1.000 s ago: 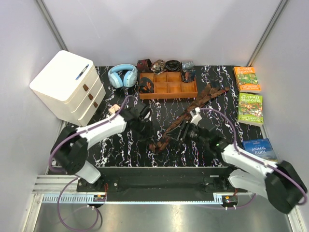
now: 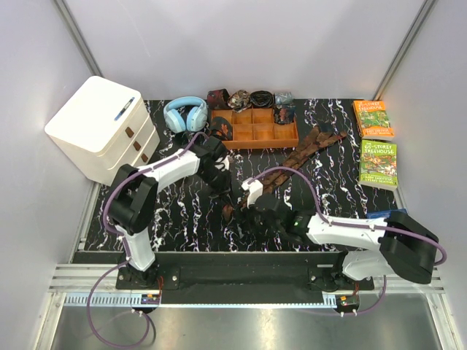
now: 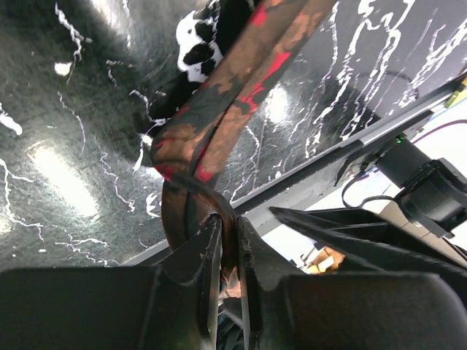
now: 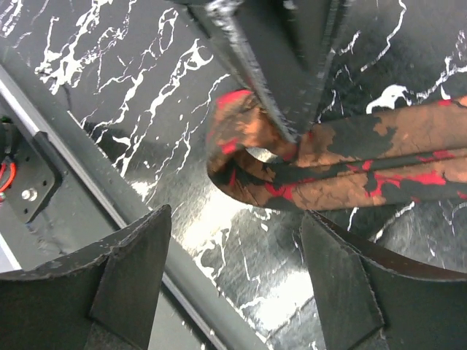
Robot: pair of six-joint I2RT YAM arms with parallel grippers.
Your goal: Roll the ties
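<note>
A long brown tie with black and red patches (image 2: 298,154) runs diagonally over the dark marbled table, its near end folded over. My left gripper is shut on that folded end, the cloth (image 3: 219,202) pinched upright between its fingers. From the right wrist view, the looped end (image 4: 237,157) rises off the table at the left gripper's fingers (image 4: 252,73). My right gripper stands open with nothing between its fingers, close to the loop and the tie's strip. The top view shows both grippers near the table's front, the right one partly covering the tie.
An orange compartment box (image 2: 254,144) at the back holds two rolled ties, with more rolled ties and a dark coil (image 2: 261,98) in a row just behind it. Blue headphones (image 2: 185,114) lie left of it, beside a white drawer unit (image 2: 103,131). Books (image 2: 378,162) line the right edge. The table right of the tie is mostly clear.
My right arm has swung left and toward the front, bringing its gripper beside the left one. The left gripper has shifted only slightly.
</note>
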